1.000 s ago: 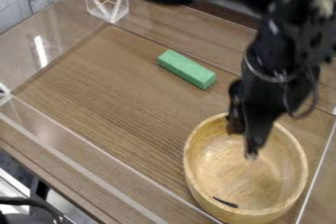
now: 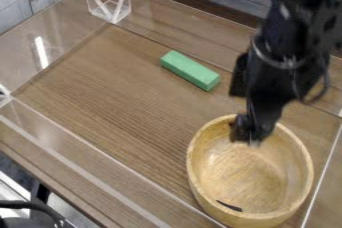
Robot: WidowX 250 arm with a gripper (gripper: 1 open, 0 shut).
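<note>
The dark multi-fingered gripper (image 2: 274, 77) hangs blurred over the right side of the view, its fingers spread open above the upper rim of a round wooden bowl (image 2: 214, 172). A dark thin piece (image 2: 230, 207) lies inside the bowl near its lower left. A green block (image 2: 190, 69) lies on the wooden surface to the left of the gripper, apart from it.
The wooden tabletop (image 2: 114, 117) is otherwise clear to the left of the bowl. A clear plastic holder (image 2: 110, 7) stands at the back left. Dark cables sit at the lower-left corner, outside the table.
The block and bowl look unmoved.
</note>
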